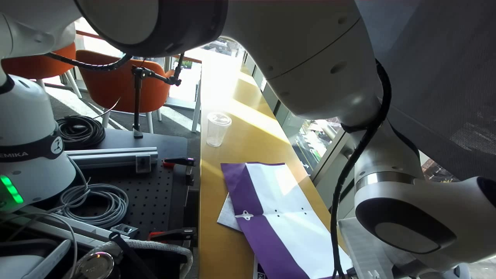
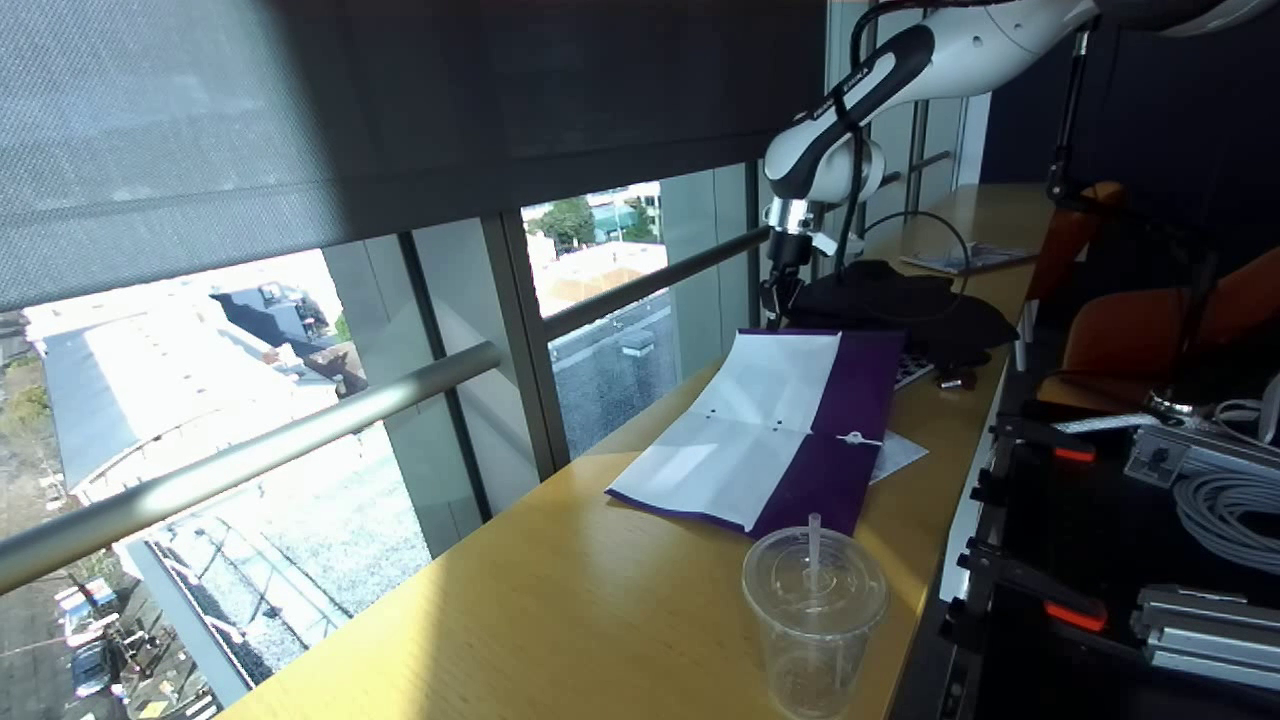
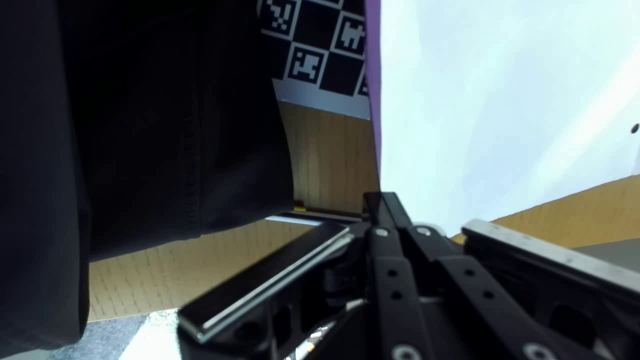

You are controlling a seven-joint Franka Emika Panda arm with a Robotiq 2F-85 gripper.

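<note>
A large purple and white sheet, cloth-like, lies spread along the wooden table, creased across its middle. In the wrist view, the edge of the white sheet runs to my fingertips, and its near corner passes behind the fingers. My gripper is shut, with the sheet's edge appearing pinched at its tips; the exact contact is hard to see. From the second exterior view, the gripper points down at the sheet's far window-side corner, which looks slightly raised.
A clear plastic cup with a straw stands near the table's edge. Black cloth lies beside the gripper. A checkered marker board is partly under the sheet. A window rail runs close to the arm. Bare table surrounds the cup.
</note>
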